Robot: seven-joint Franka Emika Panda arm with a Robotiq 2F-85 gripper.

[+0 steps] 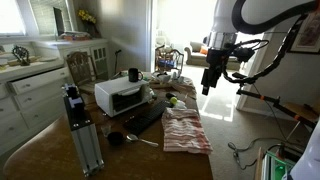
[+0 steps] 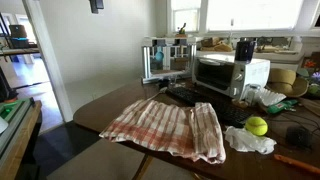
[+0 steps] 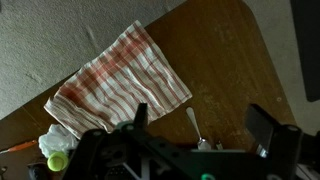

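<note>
A red-and-white striped cloth (image 1: 185, 130) lies partly spread on the brown table, with one part folded over. It shows below the fingers in the wrist view, left of centre, as a wrinkled cloth (image 3: 125, 80). High above the table's right side, my gripper (image 1: 207, 88) hangs clear of everything. From above, the gripper is open, its dark fingers wide apart and tabletop, a spoon (image 3: 194, 122) and part of the striped cloth visible between them. A yellow-green ball (image 2: 256, 126) rests beside a white crumpled cloth (image 2: 247, 141).
A white toaster oven (image 1: 122, 95) stands at the back with a black mug (image 1: 133, 75) on top. In front of it lies a black keyboard (image 1: 147, 118). A metal rack (image 1: 84, 135) occupies the table's left side; an orange stick (image 2: 297, 163) lies near the ball.
</note>
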